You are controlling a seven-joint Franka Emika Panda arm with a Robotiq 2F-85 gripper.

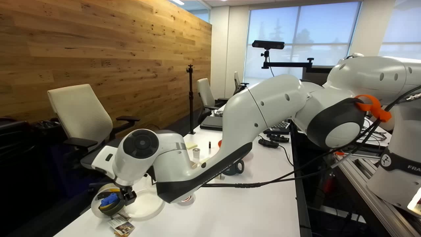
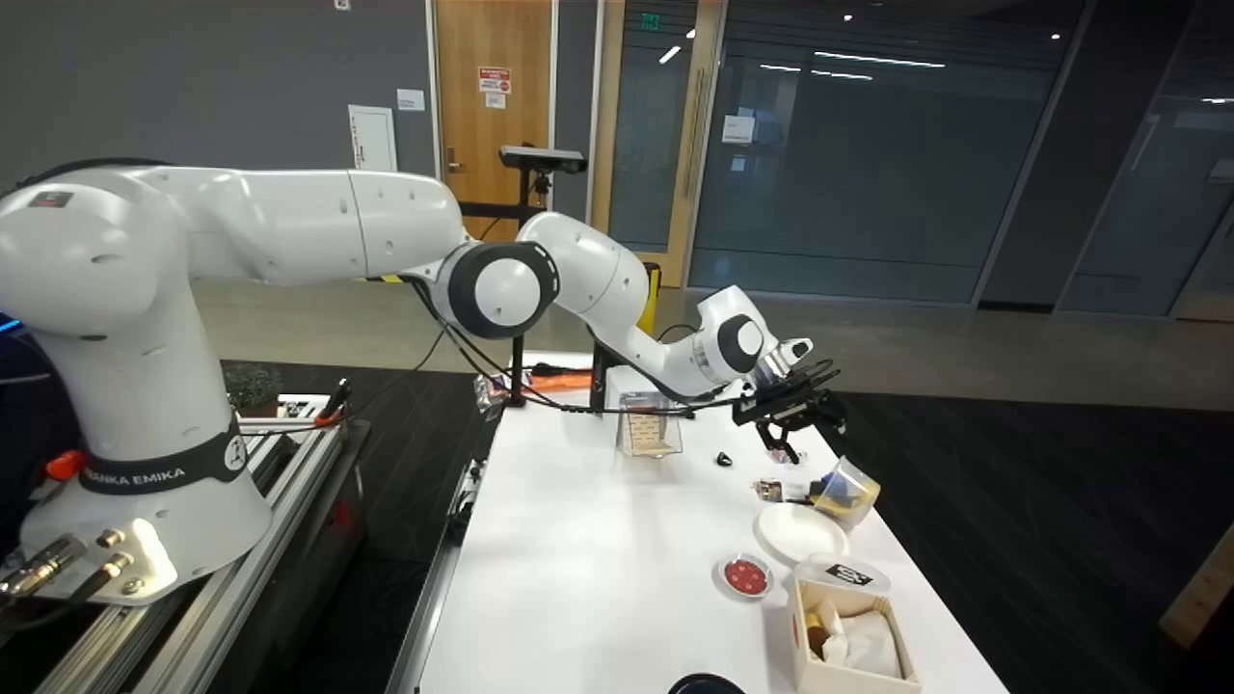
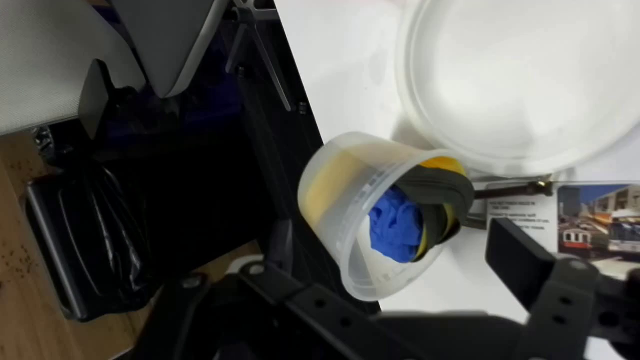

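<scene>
A clear plastic tub (image 3: 360, 180) lies tipped on its side at the table's edge, its mouth toward the table. Inside it are a crumpled blue cloth (image 3: 394, 225) and a dark green and yellow band (image 3: 441, 186). My gripper is open, its dark fingers spread apart to either side of the tub in the wrist view, with nothing held. In the second exterior view the gripper (image 2: 798, 434) hangs over the far end of the table, above and apart from the tub (image 2: 847, 492).
A white plate (image 3: 522, 72) lies right beside the tub. A picture card (image 3: 600, 222) is by its mouth. Past the table edge is a drop, with an office chair (image 1: 83, 114). A wooden box (image 2: 856, 648) and a small red-filled dish (image 2: 746, 576) stand farther along.
</scene>
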